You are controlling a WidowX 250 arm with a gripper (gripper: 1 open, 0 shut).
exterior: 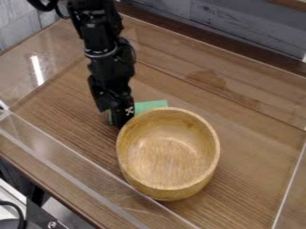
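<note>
My black gripper (116, 112) reaches down from the top left onto a green object (150, 106) lying just behind a large light-wood bowl (180, 161). The fingers are low at the object's left part, near the bowl's rim; dark parts blend together, so whether they touch it is unclear.
The wooden work surface (227, 63) is clear at the back and right. A pale strip runs along its lower left edge, with a black cable beyond it at the bottom left corner.
</note>
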